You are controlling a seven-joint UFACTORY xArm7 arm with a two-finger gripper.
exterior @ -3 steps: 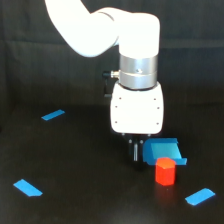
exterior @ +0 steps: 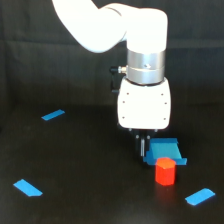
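A red block (exterior: 165, 172) stands upright on the black table, at the front edge of a blue square piece (exterior: 170, 150), a flat tray or sheet. Just left of the blue piece hang the dark fingers of my gripper (exterior: 142, 146), below the white hand. They sit behind and to the left of the red block, apart from it in the view. The fingers are small and dark against the background, so their gap and anything between them are hard to make out.
Blue tape strips mark the table: one at the back left (exterior: 53, 115), one at the front left (exterior: 27, 188) and one at the front right (exterior: 200, 197). The table's left half is otherwise bare. A dark curtain hangs behind.
My arm and gripper have shifted a little to the right and slightly upward in the view, closer to the blue piece. The red block and the blue piece have stayed put.
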